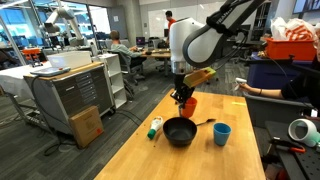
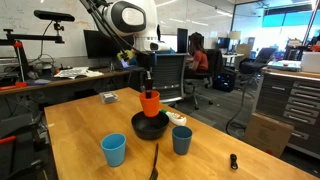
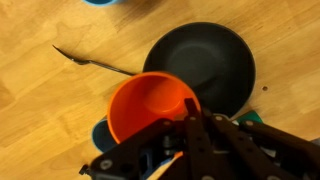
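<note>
An orange cup (image 3: 150, 105) hangs from my gripper, which is shut on its rim in the wrist view. In exterior view 2 the cup (image 2: 150, 104) is above the black bowl (image 2: 152, 126). Exterior view 1 shows the cup (image 1: 189, 106) just above and behind the bowl (image 1: 179, 132). The bowl's dark inside (image 3: 215, 60) shows no contents in the wrist view, though a part of it is hidden by the cup and gripper.
A blue cup (image 2: 114, 150) stands at the front left, another blue cup (image 2: 181, 140) right of the bowl. A dark spoon (image 2: 154, 162) lies between them. A white-and-green bottle (image 1: 155, 127) lies beside the bowl. The table's front is largely clear.
</note>
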